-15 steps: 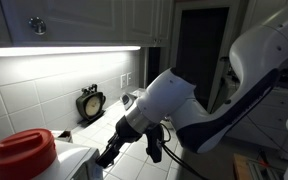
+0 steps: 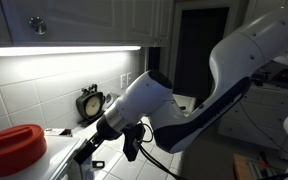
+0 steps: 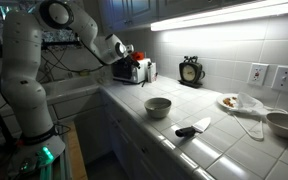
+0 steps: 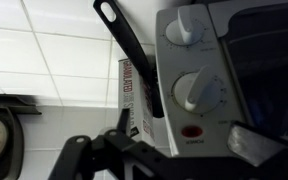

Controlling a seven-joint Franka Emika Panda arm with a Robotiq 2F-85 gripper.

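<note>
In the wrist view my gripper is open, its dark fingers spread in front of a toaster oven's control panel [image 4: 199, 80]. White knobs [image 4: 197, 92] and a small red light show on that panel. No object is visible between the fingers. Left of the oven stands a box with printed lettering [image 4: 134, 100], and a black handle with a hole [image 4: 122, 28] slants in front of it. From exterior view 1, the gripper [image 2: 107, 146] hangs over the counter beside the red lidded pot [image 2: 14, 150]. The oven front is mostly hidden there.
A black clock [image 2: 89, 103] stands against the tiled wall. Farther along the counter are a grey bowl [image 3: 157, 107], a knife [image 3: 193, 129], a plate with food [image 3: 229, 101] and another bowl [image 3: 285, 124]. Bare tile lies between them.
My arm and gripper have shifted left in exterior view 1, closer to the red pot. The pot has also shifted a little to the left, and the clock has stayed in place.
</note>
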